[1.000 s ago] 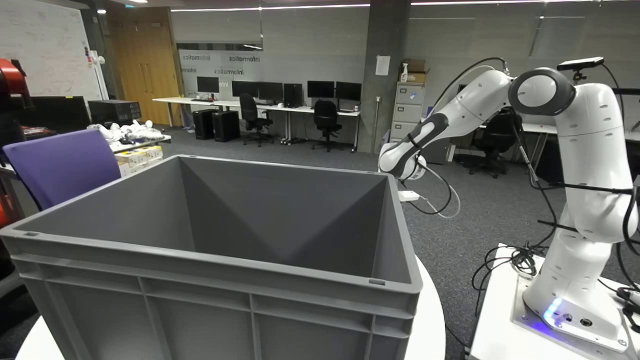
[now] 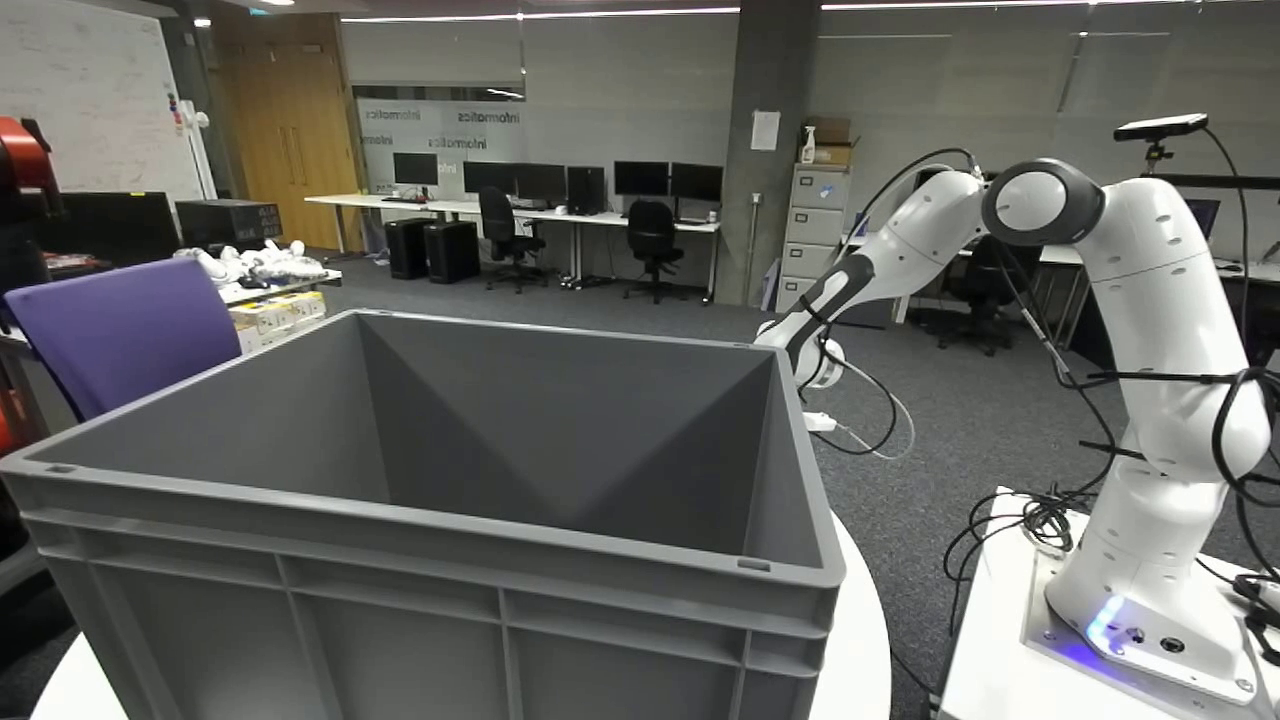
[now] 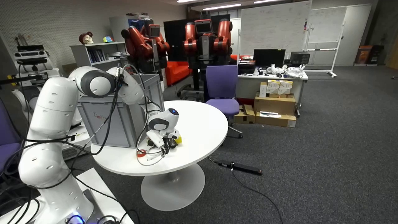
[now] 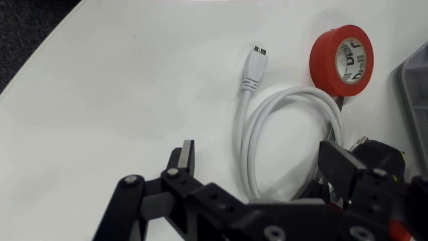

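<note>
My gripper is open over the white table, its two fingers wide apart with nothing held. Between and beyond the fingertips lies a coiled white cable (image 4: 251, 140), its flat plug pointing away from me. A red tape roll (image 4: 325, 62) sits beyond the coil's right side. At the right finger is a black object (image 4: 379, 158) with a metal tip, partly hidden by that finger. In exterior view 2 the gripper (image 3: 166, 146) is low over the table, small and partly covered by the arm.
A tall grey crate (image 2: 480, 540) stands on the round table (image 3: 197, 130) beside the arm. The grey crate edges into the wrist view at right. Something yellow (image 3: 179, 140) is behind the gripper. The table's left part in the wrist view is bare.
In exterior view 1 the arm's elbow has come down and toward the crate, and the wrist sits lower behind the crate's far right corner. The crate has not moved.
</note>
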